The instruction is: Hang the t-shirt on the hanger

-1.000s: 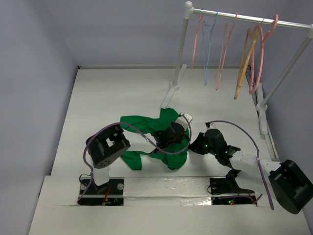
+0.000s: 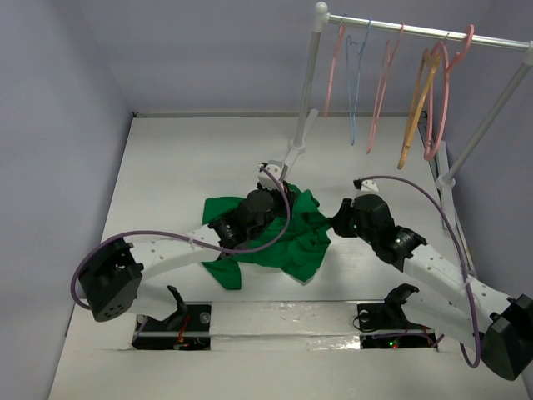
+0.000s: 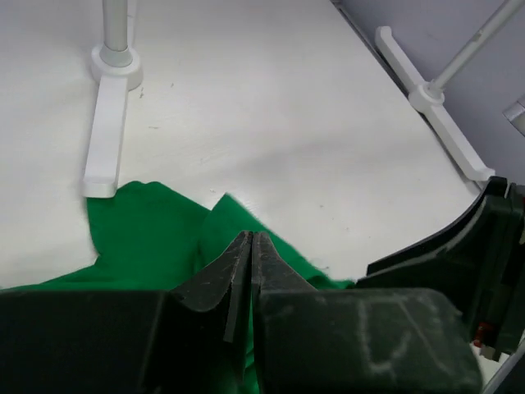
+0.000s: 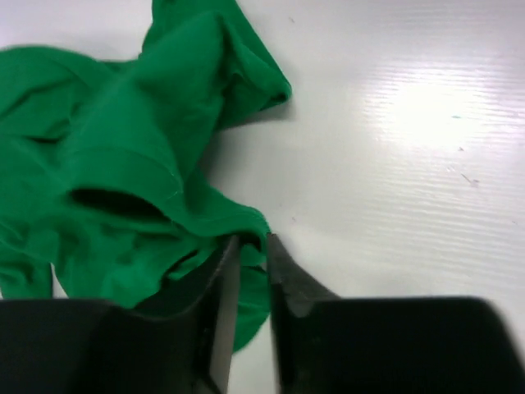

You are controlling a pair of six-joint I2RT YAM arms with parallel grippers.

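Note:
The green t-shirt [image 2: 311, 252] lies crumpled on the white table, left of the middle. Over its upper part my left gripper [image 2: 291, 198] is shut; in the left wrist view the fingertips [image 3: 244, 246] meet in front of green cloth, with none clearly between them. My right gripper is at the shirt's right side, its fingers slightly parted. A raised fold of the shirt [image 4: 234, 218] reaches those fingertips, but whether they grip it is unclear. Pink, blue and tan hangers hang from the rail, among them a tan hanger [image 2: 414, 112].
The metal rail [image 2: 408, 29] runs above the far right, on two posts. A white rack foot [image 3: 107, 135] stands just beyond the shirt. Bare table shows at the left, the back and right of the shirt.
My left gripper has moved left and away toward the back. The right one went toward the back and slightly right. The shirt's right edge now reaches farther right.

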